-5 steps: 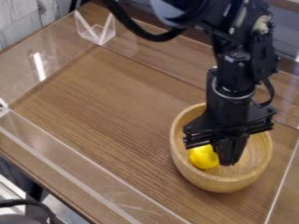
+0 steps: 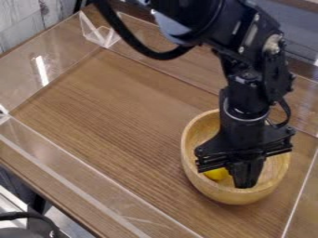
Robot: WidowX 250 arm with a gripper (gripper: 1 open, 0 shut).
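My black gripper is lowered into a light wooden bowl at the right of the camera view. A yellow object sits in the bowl at the gripper's left side, mostly hidden by it. Whether the fingers touch or hold it cannot be seen clearly.
The wooden tabletop is largely clear to the left. A small clear plastic object stands at the back left near the table's edge. A black cable lies at the lower left corner.
The gripper has moved lower into the bowl and now covers more of the yellow object.
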